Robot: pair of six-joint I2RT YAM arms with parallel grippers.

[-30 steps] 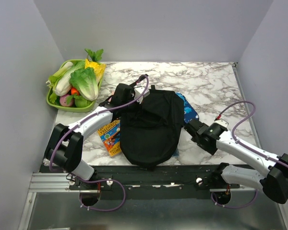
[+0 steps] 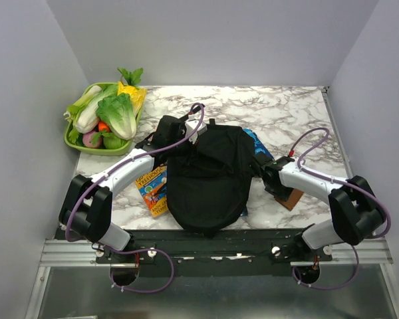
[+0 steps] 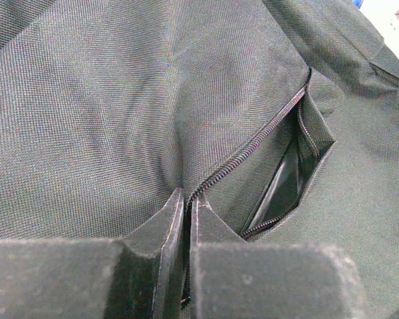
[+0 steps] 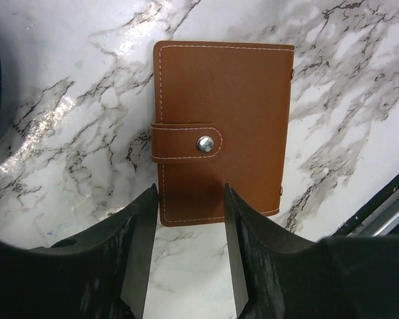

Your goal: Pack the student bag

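Note:
The black bag [image 2: 209,193] lies on the table centre, its opening slack. At the zipper edge [image 3: 253,143], my left gripper is shut on the bag's fabric; a dark gap in the bag shows to its right. A brown notebook [image 4: 223,119] with a snap strap lies flat on the marble, partly under the right arm in the top view. My right gripper is open above the notebook's near edge. One finger [image 4: 146,212] is at its near left corner, the other over its cover, with nothing visibly gripped.
An orange and yellow book [image 2: 153,189] sticks out left of the bag, and a blue item [image 2: 258,143] shows at its right edge. A green basket [image 2: 106,151] of vegetables stands at the back left. The back right of the table is clear.
My right arm has moved left and slightly back, uncovering part of the brown notebook in the top view. The left arm and the bag look unchanged.

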